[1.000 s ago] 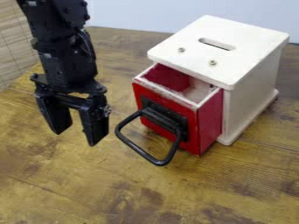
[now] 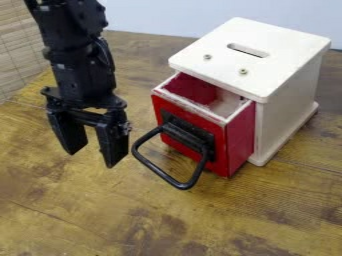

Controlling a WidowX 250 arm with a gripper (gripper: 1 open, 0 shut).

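A white wooden box [image 2: 287, 100] with a slot and two screws on top stands at the right. Its red-fronted drawer [image 2: 233, 135] is pulled partly out, showing a red interior, and carries a large black loop handle [image 2: 185, 177] on its front. The black gripper [image 2: 91, 140] is at the left, apart from the handle, its two fingers spread open with nothing between them.
The wooden tabletop [image 2: 107, 220] is clear in front and at the lower left. A woven mat [image 2: 16, 55] is at the far left edge, and a pale wall runs along the back.
The gripper and arm have shifted very slightly; the box, drawer and handle are unchanged.
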